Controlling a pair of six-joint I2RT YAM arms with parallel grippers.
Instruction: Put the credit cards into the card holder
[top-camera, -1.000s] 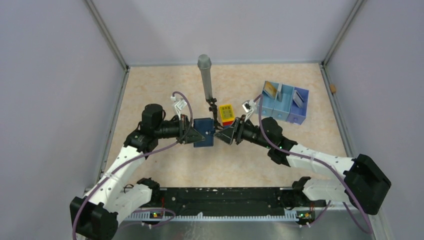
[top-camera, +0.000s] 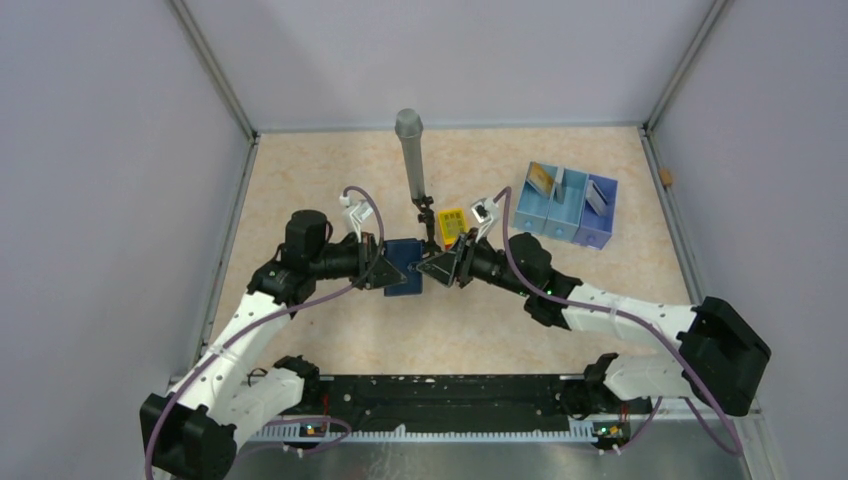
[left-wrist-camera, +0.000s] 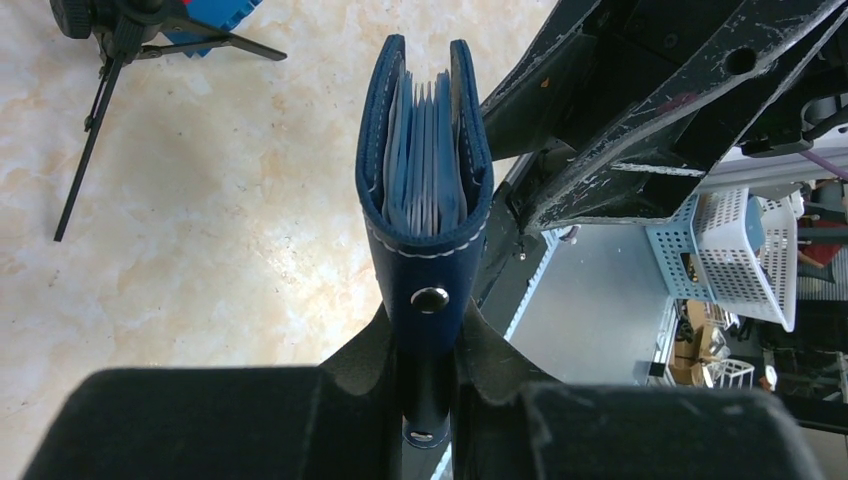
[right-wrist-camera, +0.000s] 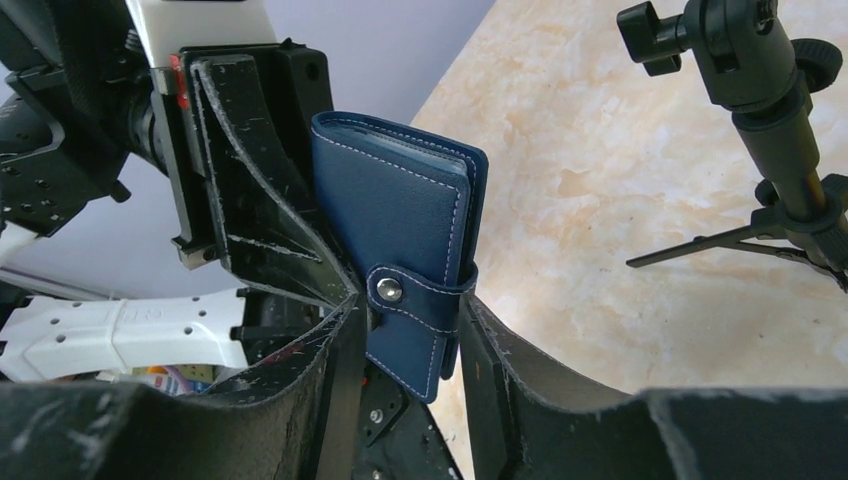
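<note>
The navy card holder (left-wrist-camera: 428, 275) stands upright with my left gripper shut on its spine side. Clear blue-tinted sleeves (left-wrist-camera: 428, 165) show at its open top edge, between the two covers. In the right wrist view its strap (right-wrist-camera: 422, 302) lies across the edge and the snap (right-wrist-camera: 389, 290) looks closed. My right gripper is part open at the strap end, its fingers (right-wrist-camera: 340, 345) on either side of that edge; whether they touch it I cannot tell. Card-like pieces (top-camera: 540, 180) lean in the blue bins (top-camera: 563, 227) at the right rear.
A grey post (top-camera: 410, 150) on a black tripod stands just behind the holder. Beside the tripod is a yellow block (top-camera: 453, 222) with red below it. Bare tabletop (top-camera: 330, 345) lies in front of the grippers.
My right gripper has moved left, up to the holder's strap edge. The holder and left gripper have shifted very slightly left.
</note>
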